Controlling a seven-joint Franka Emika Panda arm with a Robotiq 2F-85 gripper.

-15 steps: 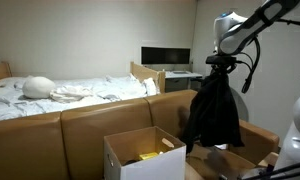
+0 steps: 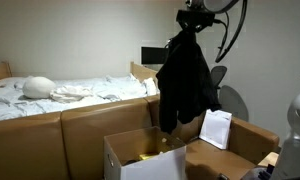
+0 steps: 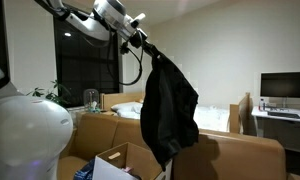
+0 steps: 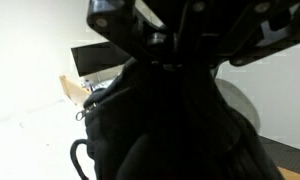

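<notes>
A black piece of clothing [image 2: 186, 85] hangs in long folds from my gripper [image 2: 190, 27], which is shut on its top edge high in the air. In exterior view 2 the dark cloth [image 3: 170, 110] drops from the gripper [image 3: 150, 50], its lower end near the white box. Black fabric [image 4: 180, 130] fills much of the wrist view below the fingers and hides their tips. An open white cardboard box [image 2: 145, 172] stands below, with something yellow [image 2: 148, 156] inside. In exterior view 1 the cloth's lower end is just above and behind the box's right side.
A brown leather sofa [image 2: 85, 135] runs behind the box, with a white-covered bed [image 2: 90, 88] beyond it. A white paper bag rests on the sofa at right. A monitor [image 3: 283, 85] stands on a desk at the back.
My gripper has risen and moved left with the black cloth, from over the sofa's right part toward the box. The papers at right are now uncovered.
</notes>
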